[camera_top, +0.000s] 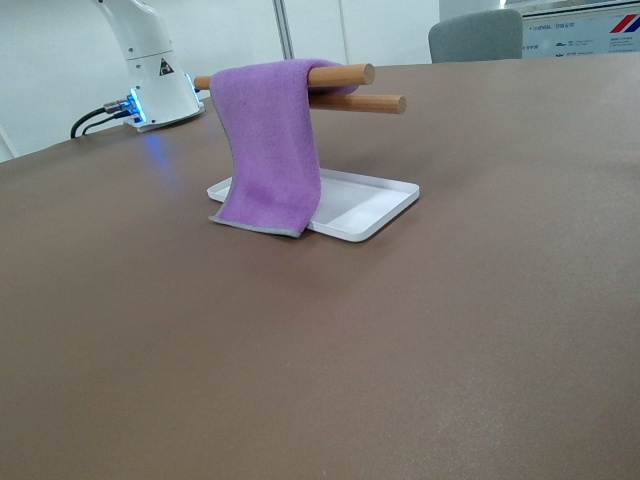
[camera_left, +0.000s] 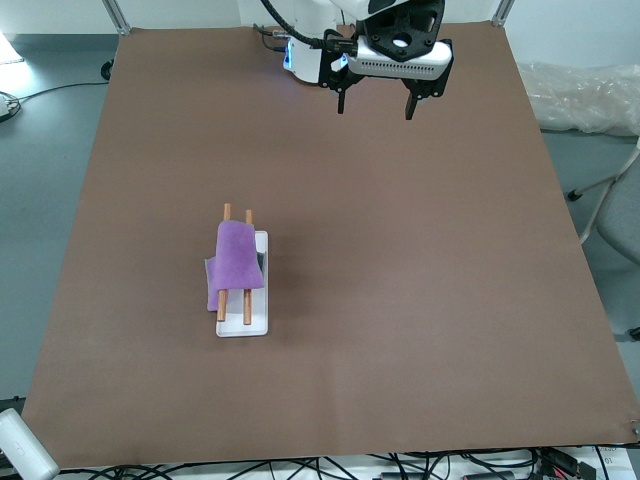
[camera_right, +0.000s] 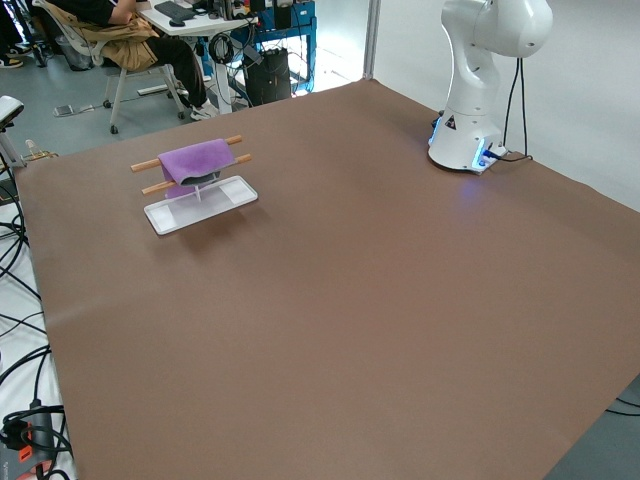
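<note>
A purple cloth (camera_left: 237, 255) (camera_top: 265, 150) (camera_right: 195, 158) hangs draped over two wooden rods (camera_left: 247, 315) (camera_top: 357, 103) (camera_right: 144, 165) above a white tray (camera_left: 242, 327) (camera_top: 365, 205) (camera_right: 205, 210). The gripper (camera_left: 374, 105) is high at the top of the left view, well away from the cloth, its two black fingers spread open with nothing seen between them. In the top and right views only the white arm shows, not the fingers.
The brown table (camera_left: 400, 260) is otherwise clear all around the rack. The robot's base (camera_right: 460, 145) stands at the back edge. Cables and equipment lie beyond the near edge in the left view.
</note>
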